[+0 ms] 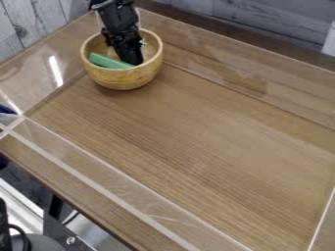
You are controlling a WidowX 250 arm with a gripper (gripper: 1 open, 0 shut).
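Observation:
A wooden bowl (121, 75) sits at the upper left of the table, with a green elongated object (109, 61) lying inside it. My black gripper (128, 53) reaches down from the top into the bowl, at the right end of the green object. Its fingertips are dark and small, partly hidden, so whether anything is between them is hard to see.
The wooden table (197, 157) is clear across the middle and right. A grey wall panel stands at the back right. Dark cables and a blue item show at the lower left edge.

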